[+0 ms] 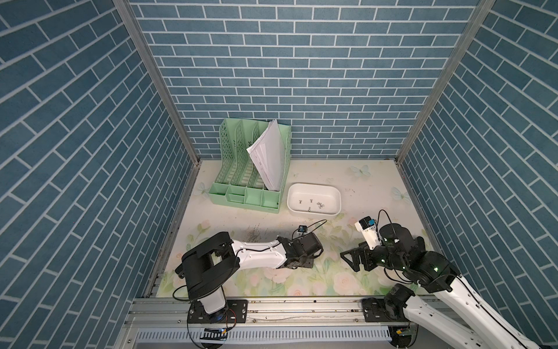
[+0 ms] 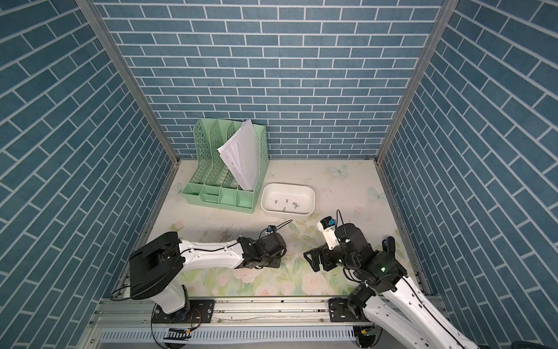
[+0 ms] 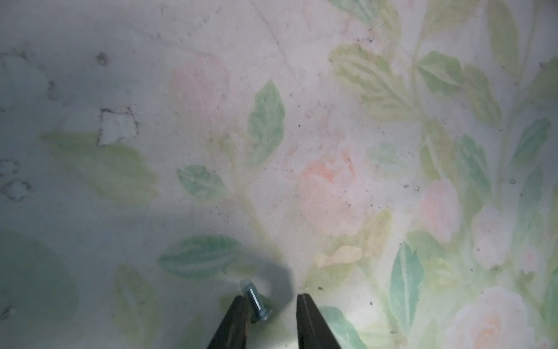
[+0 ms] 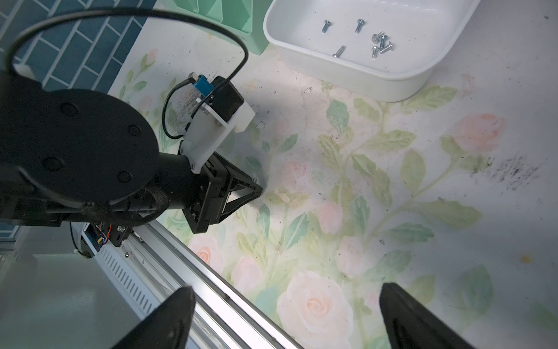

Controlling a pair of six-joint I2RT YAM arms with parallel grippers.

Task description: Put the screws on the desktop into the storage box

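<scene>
In the left wrist view a small silver screw (image 3: 255, 300) lies on the floral desktop between the fingertips of my part-open left gripper, with no sign of contact. The white box (image 1: 314, 189) holds several screws (image 4: 382, 42) and sits behind that gripper. My right gripper (image 2: 316, 261) hangs open at the right with nothing between its fingers.
A green file organizer (image 1: 238, 195) with papers (image 1: 267, 154) stands at the back left. Tiled walls enclose the desk on the sides and back. The desktop right of the box is clear.
</scene>
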